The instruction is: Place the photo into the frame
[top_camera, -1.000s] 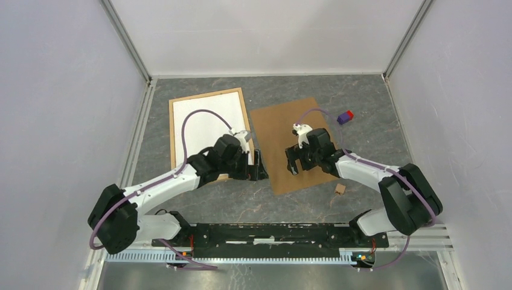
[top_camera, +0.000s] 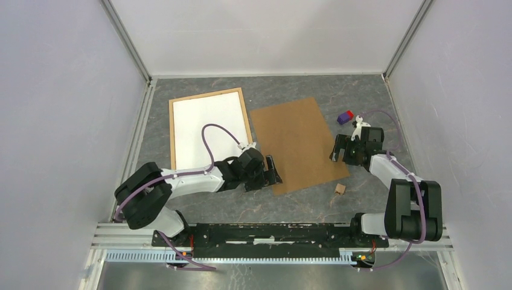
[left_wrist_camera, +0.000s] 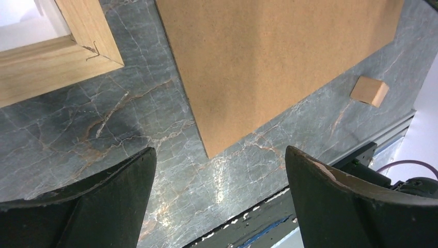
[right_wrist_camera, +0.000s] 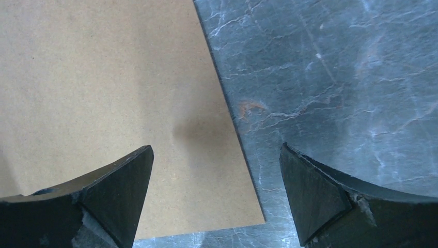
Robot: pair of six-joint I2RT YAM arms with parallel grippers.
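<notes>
The wooden frame lies flat at the left of the table, with a white sheet inside its border. To its right rests a brown board, tilted slightly on the table. Over the board's front-left corner hovers my left gripper, open, with only bare table and that corner showing between its fingers. My right gripper, also open, hangs above the board's right edge, which runs between its fingers without being gripped. I see no separate photo; whether the white sheet is one, I cannot tell.
A purple and red block sits at the back right, beyond the right gripper. A small tan block lies just off the board's front-right corner. Behind the frame and board the table is clear.
My right gripper has swung right, from over the board's middle to its right edge. The left one has shifted right and slightly forward, from beside the frame to the board's corner.
</notes>
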